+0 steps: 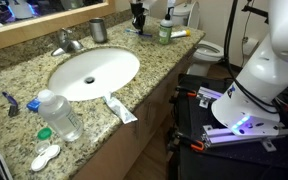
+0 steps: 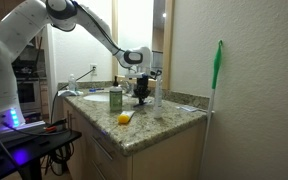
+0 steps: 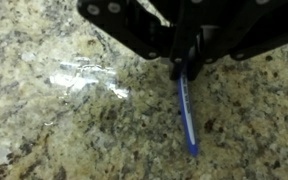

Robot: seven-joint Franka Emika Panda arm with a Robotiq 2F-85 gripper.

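Observation:
A slim blue and white object, like a pen or toothbrush [image 3: 188, 120], is pinched in my gripper, which is shut on it. In the wrist view its free end points down the picture over the granite counter [image 3: 74, 130]. Exterior view 1 has the gripper [image 1: 139, 26] at the far end of the counter, beyond the sink. From the other side, exterior view 2 puts the gripper [image 2: 141, 97] low over the counter, between a greenish bottle and a tall clear bottle. Whether the object touches the counter I cannot tell.
Close to the gripper stand the green bottle [image 2: 116, 98] and the clear tall bottle [image 2: 158, 98]; a yellow-orange item [image 2: 125, 118] lies near the counter edge. The sink [image 1: 94, 74] is empty. A large clear bottle [image 1: 60, 114] occupies the counter's other end.

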